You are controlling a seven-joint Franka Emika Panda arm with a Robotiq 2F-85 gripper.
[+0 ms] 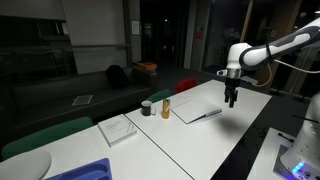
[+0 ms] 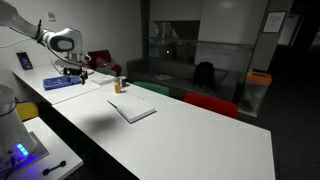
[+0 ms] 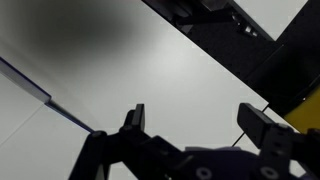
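Observation:
In the wrist view my gripper stands open, its two dark fingertips wide apart with only bare white tabletop between them. In exterior view 1 it is the small dark shape (image 1: pixel 230 98) hanging above the right part of the table. A flat white board or pad (image 2: pixel 133 108) lies on the table, with a dark, thin, pen-like item (image 1: pixel 208 116) along its edge. From exterior view 1, the gripper appears to the right of that board and apart from it. An orange-brown can (image 1: pixel 166 109) and a dark mug (image 1: pixel 146 108) stand farther left.
A white box (image 1: pixel 118 130), a blue tray (image 1: pixel 80 170) and a round white plate (image 1: pixel 25 164) occupy the table's other end. Chairs, including a red one (image 2: pixel 210 103), line the far edge. Much of the white tabletop (image 2: pixel 200 140) is clear.

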